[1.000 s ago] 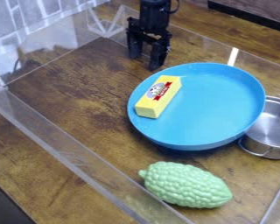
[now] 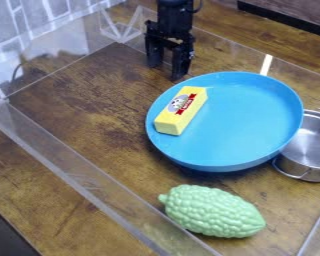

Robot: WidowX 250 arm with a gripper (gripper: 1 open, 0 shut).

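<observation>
My black gripper [image 2: 168, 58] is at the top centre of the camera view, behind the blue plate, with its fingers apart and nothing seen between them. The round blue plate [image 2: 240, 125] fills the middle right. On its left side lies a yellow box [image 2: 184, 107] with a red and white label. A pale green bumpy vegetable [image 2: 212, 210] lies in front of the plate, near the bottom.
A steel pot [image 2: 308, 150] stands at the right, beside the plate. Clear walls surround the wooden surface [image 2: 76, 130], whose left part is bare. A tiled wall is at the upper left.
</observation>
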